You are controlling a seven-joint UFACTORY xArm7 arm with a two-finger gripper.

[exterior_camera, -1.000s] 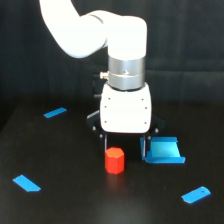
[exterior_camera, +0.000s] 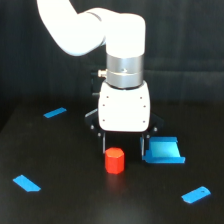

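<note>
A red block [exterior_camera: 115,160] with an angular outline sits on the dark table, below the picture's middle. Just behind or above it hangs my gripper [exterior_camera: 123,148], pointing down from the white arm [exterior_camera: 124,105]. Its two dark fingers stand apart, so it appears open; the gap between them looks empty. The block shows whole in front, low and toward the left finger. How far apart in depth block and fingers are, I cannot tell.
Right of the gripper lies a blue square tray [exterior_camera: 164,151]. Blue tape strips mark the table at the back left [exterior_camera: 55,112], front left [exterior_camera: 27,184] and front right [exterior_camera: 196,195]. The front middle is clear.
The arm and gripper have shifted very slightly left. The red block and the blue tray have stayed in place.
</note>
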